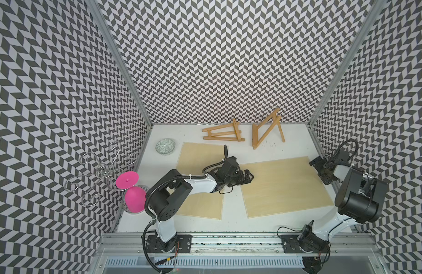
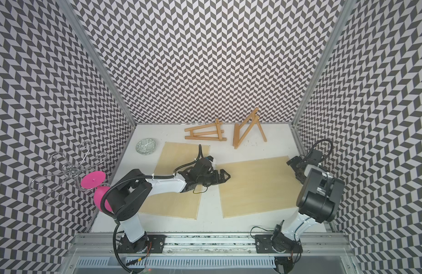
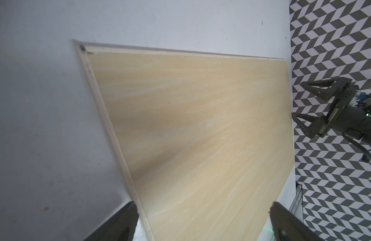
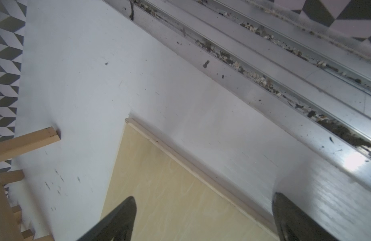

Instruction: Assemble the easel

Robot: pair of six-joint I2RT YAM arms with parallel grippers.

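Wooden easel parts lie at the back: a frame with crossbars (image 1: 222, 138) left of centre and an angled piece with legs (image 1: 265, 134) right of it. Two plywood boards (image 1: 284, 187) (image 1: 199, 205) lie flat in front. My left gripper (image 1: 246, 176) is open, low over the left edge of the right board (image 3: 193, 136), nothing between its fingers. My right gripper (image 1: 316, 164) is open and empty near the right wall, above that board's back corner (image 4: 161, 180); its own view shows ends of wooden bars at far left.
A patterned dish (image 1: 165, 146), pink discs (image 1: 134, 199) and a wire stand (image 1: 103, 169) are on the left. A metal rail (image 4: 274, 68) runs along the right table edge. Bare white table shows behind the right board.
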